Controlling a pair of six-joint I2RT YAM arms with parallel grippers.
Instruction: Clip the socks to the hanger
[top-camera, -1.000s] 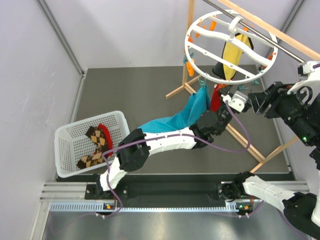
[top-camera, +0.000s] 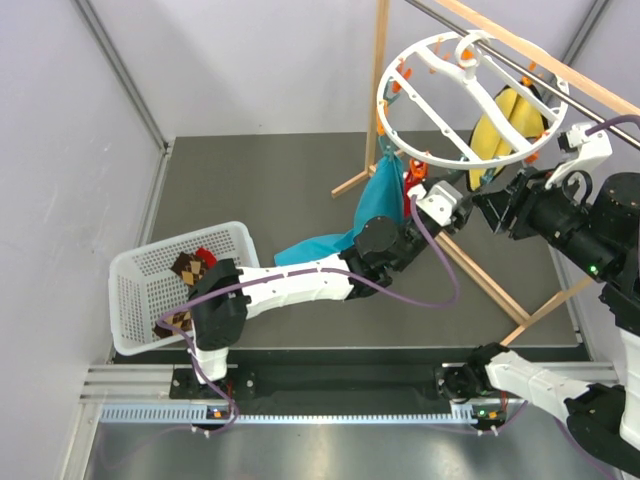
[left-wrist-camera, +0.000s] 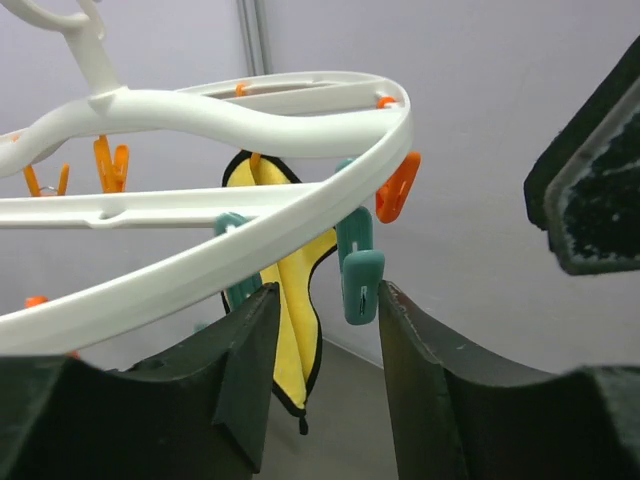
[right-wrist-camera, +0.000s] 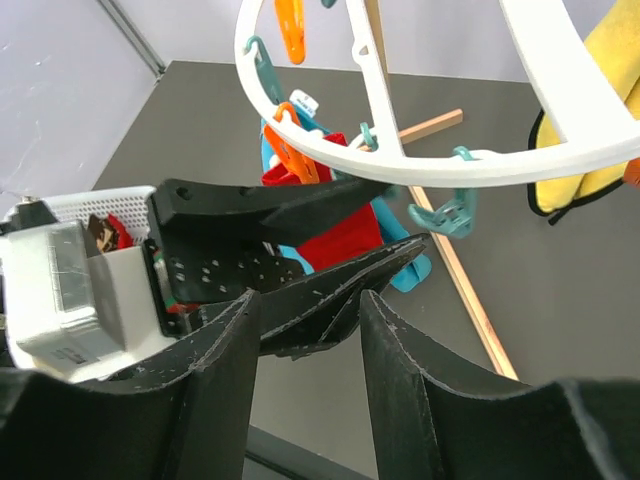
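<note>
A white round hanger (top-camera: 420, 157) with orange and teal clips hangs from the wooden stand. My left gripper is part open just below the rim, its fingertips either side of a teal clip (left-wrist-camera: 361, 285); contact is unclear. My right gripper is part open, below and in front of another teal clip (right-wrist-camera: 450, 215), nothing visible between its fingers. A teal sock (top-camera: 376, 195) and red cloth (right-wrist-camera: 335, 245) hang under the ring. A yellow sock (left-wrist-camera: 295, 300) hangs farther along it.
A white basket (top-camera: 135, 300) with patterned and red socks sits at the left. The wooden stand's legs (top-camera: 485, 275) cross the grey floor, which is clear at the upper left.
My left gripper and arm have shifted left in the top view, and my right gripper has moved slightly. The hanger has turned or swung, showing more of the yellow sock.
</note>
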